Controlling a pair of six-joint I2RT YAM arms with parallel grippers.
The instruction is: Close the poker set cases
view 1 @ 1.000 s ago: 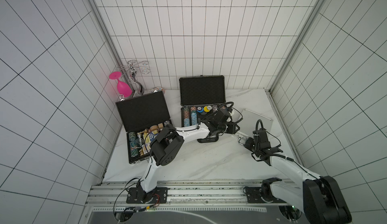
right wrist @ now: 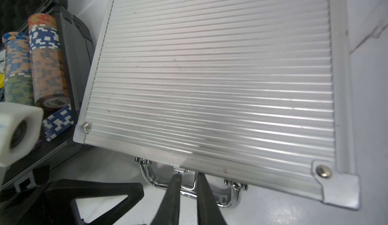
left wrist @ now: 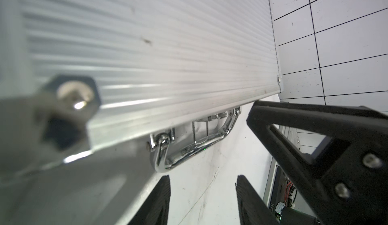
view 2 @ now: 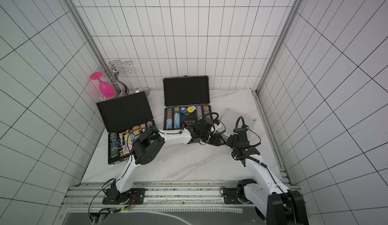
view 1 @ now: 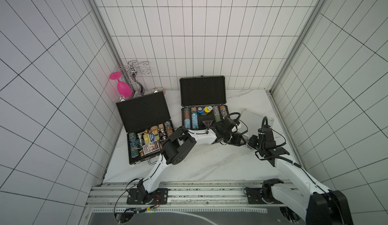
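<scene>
The silver case (right wrist: 218,83) lies with its ribbed lid up, at the right of the table. Its chrome handle (left wrist: 214,140) and a wire latch (right wrist: 194,181) hang at the front edge. Below that edge, my left gripper stands part open with nothing between its fingers. My right gripper is shut, its tips close to the latch and handle; whether they touch cannot be told. The middle black case (view 1: 202,90) has its lid raised, as does the left black case (view 1: 143,110); both contain chips.
Behind the left case stand a pink goblet (view 1: 123,88) and a metal stand (view 1: 133,69). My left arm (view 1: 202,136) crosses in front of the middle case. The front of the white tabletop (view 1: 214,164) is clear.
My left gripper has moved right and forward, from beside the silver case's corner to its front edge. My right gripper has shifted slightly right and back. The cases have stayed put.
</scene>
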